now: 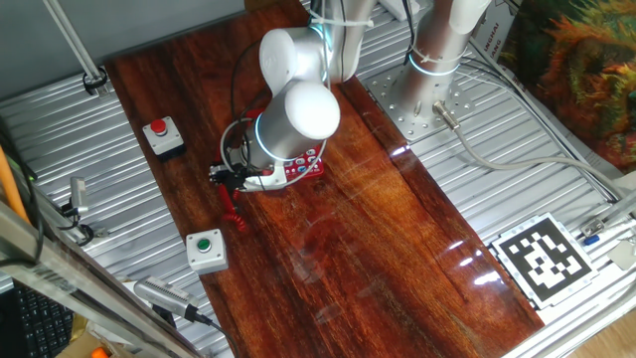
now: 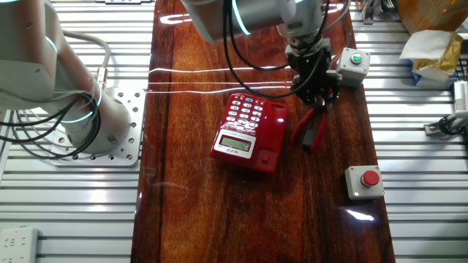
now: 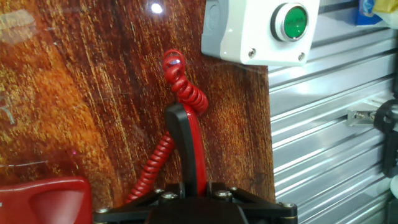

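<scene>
A red telephone (image 2: 252, 131) with a keypad and small display lies on the wooden table; its cradle side is bare. Beside it is the red and black handset (image 3: 191, 143), with a coiled red cord (image 3: 155, 163) trailing from it. In the wrist view my gripper is shut on the handset, its fingers close against both sides. The second exterior view shows the gripper (image 2: 319, 98) at one end of the handset (image 2: 316, 131). Whether the handset touches the table is hard to tell. In the first exterior view the arm covers much of the telephone (image 1: 306, 162).
A white box with a green button (image 3: 295, 23) stands near the table edge, close to the handset's far end. Another box with a red button (image 2: 363, 182) stands along the same edge. The wide near end of the table (image 1: 328, 268) in the first exterior view is clear.
</scene>
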